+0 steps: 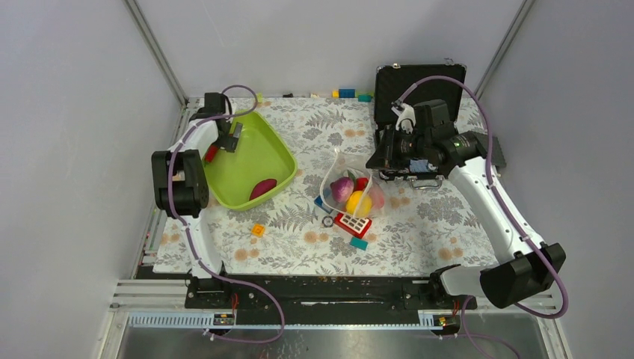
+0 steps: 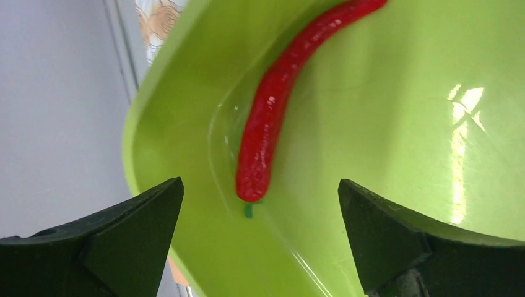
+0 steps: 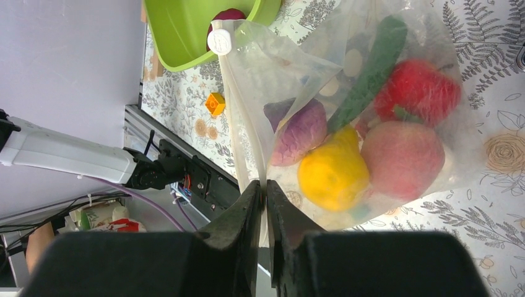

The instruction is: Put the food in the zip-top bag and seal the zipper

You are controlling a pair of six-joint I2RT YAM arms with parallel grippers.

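A red chili [image 2: 272, 99] lies in the green bin [image 1: 250, 161], beneath my open left gripper, which holds nothing. A dark red oblong item [image 1: 263, 188] is also in the bin. My right gripper pinches the rim of the clear zip bag [image 3: 458, 161], by its zipper strip. Inside the bag are a purple onion [image 3: 300, 133], a yellow item [image 3: 331, 170], a pink round fruit [image 3: 402, 159], a red item [image 3: 418, 90] and a green long item [image 3: 371, 68].
An open black case [image 1: 419, 86] stands at the back right. Toy blocks [image 1: 358, 243] and an orange block [image 1: 258, 229] lie around the bag. The front middle-left of the table is fairly clear.
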